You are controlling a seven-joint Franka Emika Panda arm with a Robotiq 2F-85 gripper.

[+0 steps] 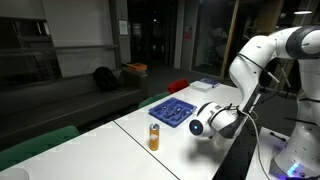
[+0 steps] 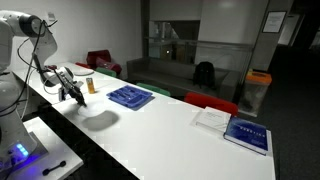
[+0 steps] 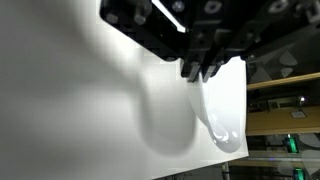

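My gripper enters from the top of the wrist view, its dark fingers shut on a glossy white rounded object (image 3: 222,112). Only part of that object shows, with its broad curved end below the fingertips; what it is cannot be told. In exterior view 1 the gripper (image 1: 207,136) is low over the right part of the white table, pointing down. From the other side, exterior view 2 has the gripper (image 2: 80,100) near the table's left end. Too little detail there shows the held object.
An orange-brown can-like container (image 1: 154,137) stands upright left of the gripper. Behind it lies a blue tray (image 1: 170,111) with small items inside. A blue box (image 2: 247,134) and white papers (image 2: 213,120) rest at the table's far end. The middle (image 2: 150,140) is bare.
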